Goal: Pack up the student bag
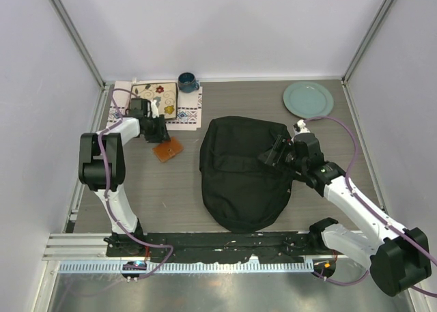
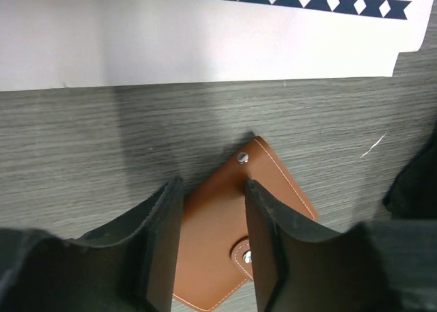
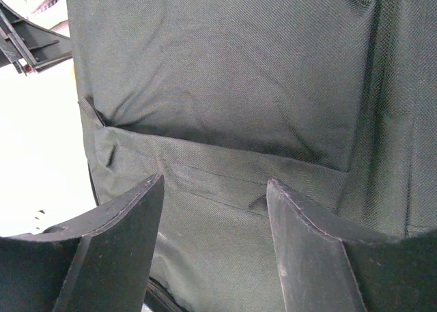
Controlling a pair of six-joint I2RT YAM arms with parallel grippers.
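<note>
A brown leather pouch point(image 1: 168, 148) with stitching and snaps lies on the wooden table at left, just below the papers. My left gripper is low over it, part open, its fingertips at the pouch's upper part, the leather showing between them. The black bag point(image 1: 242, 182) lies flat in the centre. My right gripper hangs open over the bag's upper right, with only black fabric below and between its fingers.
Patterned white papers point(image 1: 184, 117) with a floral-covered book point(image 1: 153, 100) lie at back left, a blue mug point(image 1: 188, 82) beside them. A green plate point(image 1: 307, 98) sits at back right.
</note>
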